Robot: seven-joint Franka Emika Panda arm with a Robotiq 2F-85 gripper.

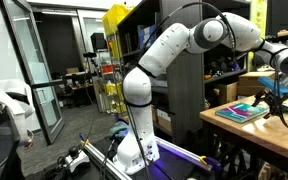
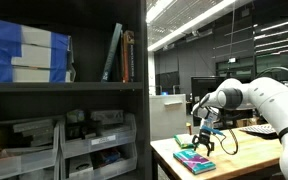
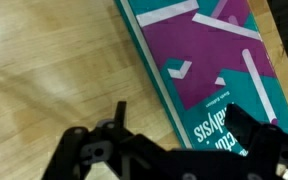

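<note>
A teal and purple book lies flat on the wooden table, its spine running diagonally in the wrist view. White lettering, partly readable as "Analysis", is on its cover near my gripper. The fingers stand wide apart, one finger over bare wood and the other over the book's cover, with nothing held between them. From the first exterior view, the book is near the table's edge, and my gripper is just to its right. The second exterior view also shows the book on the table.
The wooden table has clear surface around the book. Behind it are cardboard boxes. A dark shelf with bins and upright books stands left in the second exterior view.
</note>
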